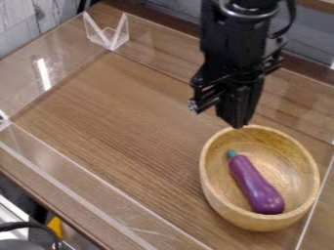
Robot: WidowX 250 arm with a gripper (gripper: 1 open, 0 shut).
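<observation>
A purple eggplant point(257, 184) with a teal stem tip lies inside a round pale wooden bowl point(222, 200) at the lower right. My black gripper point(222, 109) hangs in the air above and behind the bowl's upper left rim, clear of the eggplant; I see nothing held in it, but how far it is open is hard to tell.
A clear plastic V-shaped piece point(107, 29) stands at the back left. The wooden table point(111, 127) is bare across its middle and left. Dark hardware with a yellow part sits at the lower left corner.
</observation>
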